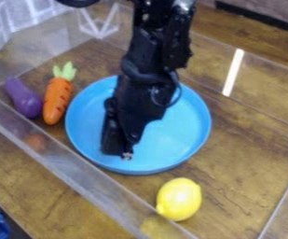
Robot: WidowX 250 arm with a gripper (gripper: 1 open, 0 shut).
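My black gripper (126, 121) reaches down from the top of the camera view over a blue plate (181, 140), its lower tip low over the left-centre of the plate. Its dark fingers overlap in this view, so I cannot tell how wide they stand or whether anything is between them.
An orange carrot (57, 99) and a purple eggplant (24, 99) lie left of the plate. A yellow lemon (179, 198) sits at the lower right, beside a clear wall along the left and front. The wooden floor (246, 131) to the right is clear.
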